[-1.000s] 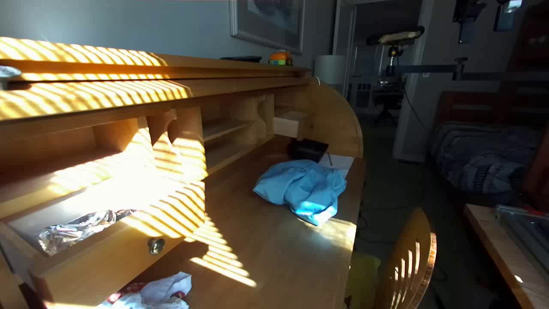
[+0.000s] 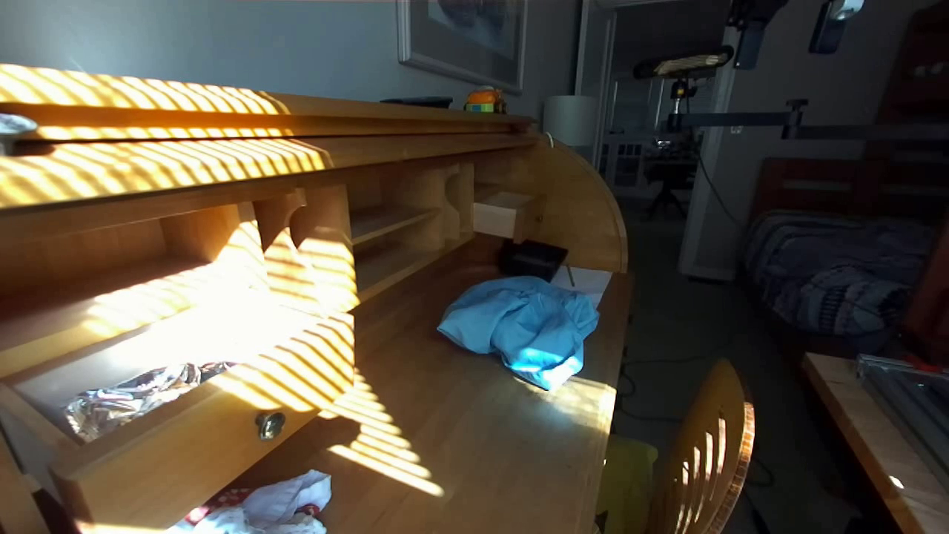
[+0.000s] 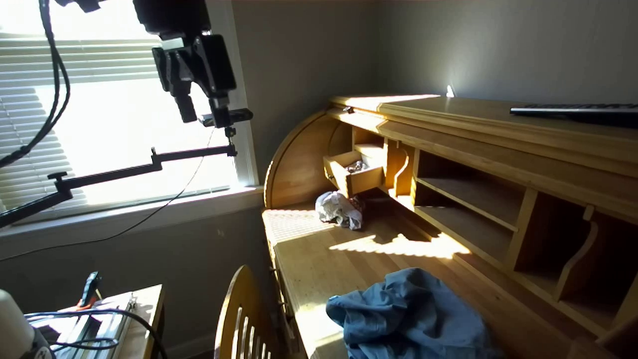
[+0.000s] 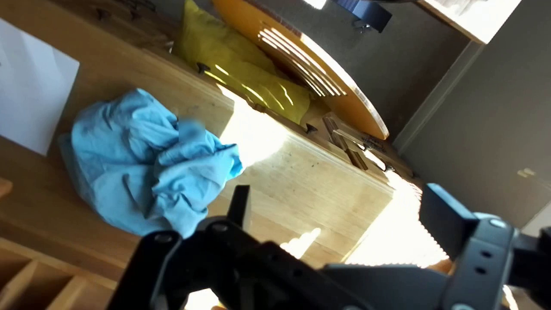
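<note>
A crumpled blue cloth (image 2: 523, 325) lies on the desktop, toward the end with the white paper; the wrist view shows the same cloth (image 4: 150, 160) left of the fingers. My gripper (image 3: 204, 116) hangs high in the air in front of the window, clear of the desk. Its fingers are spread, and the gap of the gripper is empty in the wrist view. At the opposite end, a white and red cloth (image 3: 338, 209) is bunched below an open drawer (image 3: 354, 174). Shiny crinkled wrapping (image 2: 142, 400) rests inside that drawer.
A dark box (image 2: 531, 259) and white paper (image 2: 587, 283) occupy the desk's far end, near another pulled-out drawer (image 2: 505, 216). A wooden chair (image 2: 709, 454) stands at the front edge. Bare desktop (image 2: 427, 400) separates the two cloths.
In exterior view 1, my gripper has shifted left. The cloths and drawers stay where they were.
</note>
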